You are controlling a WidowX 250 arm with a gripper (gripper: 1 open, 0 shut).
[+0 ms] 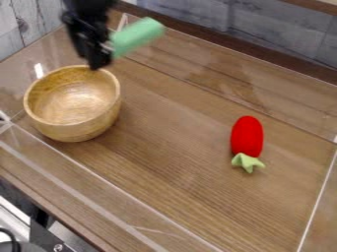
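Note:
My black gripper (pixel 95 44) is at the upper left, shut on a green block (pixel 136 35) and raised just behind a round wooden bowl (pixel 71 106). The fingertips are partly blurred. On the right side of the table lies a red oval object (pixel 247 138) with a pale green piece (pixel 246 161) at its lower end.
The wooden table (pixel 171 187) is bare through its middle and front. Its left edge borders a dark area at the lower left.

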